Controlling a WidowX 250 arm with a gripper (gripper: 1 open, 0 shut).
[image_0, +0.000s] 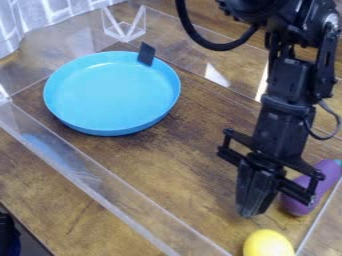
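The black gripper (251, 205) reaches down to the wooden floor of a clear-walled bin on the right side. Its fingers look shut, with nothing visible between them. A purple eggplant (321, 178) lies just right of the gripper, partly hidden behind it. A yellow oval object (267, 245) sits just below the fingertips at the bottom edge, cut off by the frame.
A blue round plate (111, 92) lies at the upper left, with a small dark piece (147, 52) at its back rim. Clear bin walls border the area. The middle of the wooden floor is bare.
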